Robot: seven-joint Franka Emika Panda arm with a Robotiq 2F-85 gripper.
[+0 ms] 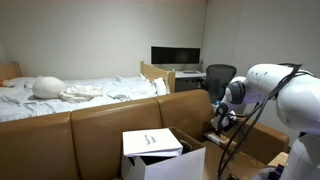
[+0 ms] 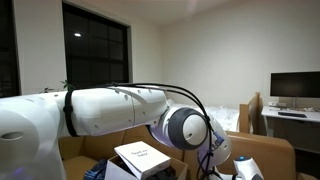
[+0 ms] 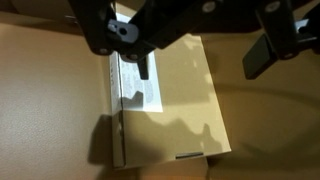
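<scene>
A flat cardboard box [image 3: 175, 105] with a white printed label [image 3: 140, 84] lies on the brown couch surface below my gripper, as the wrist view shows. The dark fingers [image 3: 258, 58] stand well apart, with the box seen through the gap and nothing held between them. In exterior view 1 the gripper is low over the right part of the couch, close to the backrest. Only a small pale part of the flat box shows there, and the arm makes its outline hard to read.
A white box [image 1: 153, 140] with dark print rests on a larger open box [image 1: 190, 163] at the couch's middle. The brown backrest [image 1: 95, 123] runs behind. Farther back are a bed [image 1: 75, 92] and a desk with a monitor [image 1: 176, 55]. Bare seat lies right of the open box.
</scene>
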